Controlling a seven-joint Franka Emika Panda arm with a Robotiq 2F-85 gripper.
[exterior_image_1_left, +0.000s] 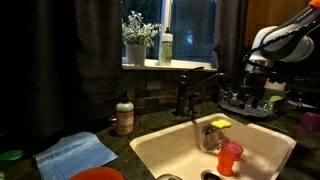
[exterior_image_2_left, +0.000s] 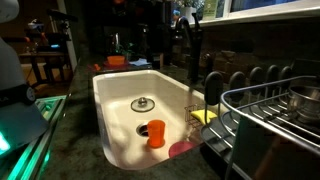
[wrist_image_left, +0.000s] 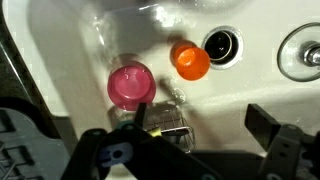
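An orange cup (wrist_image_left: 190, 60) stands in the sink near the drain; exterior view 2 shows the same cup (exterior_image_2_left: 156, 134) upright. Beside it in the wrist view is a round pink-red piece (wrist_image_left: 131, 85), which also shows as a pink-red shape (exterior_image_2_left: 180, 148) close to the sink's rim in exterior view 2. My gripper is open, its dark fingers wide apart at the bottom of the wrist view. No object is held between them. In exterior view 1 the arm (exterior_image_1_left: 285, 45) reaches in from the right, above the dish rack.
A wire caddy with a yellow sponge (wrist_image_left: 155, 132) lies below the cups in the wrist view. A lid (wrist_image_left: 298, 52) rests near the drain (wrist_image_left: 222, 46). The black faucet (exterior_image_1_left: 181, 98) and dish rack (exterior_image_2_left: 265, 110) border the sink. Part of the basin floor is bare.
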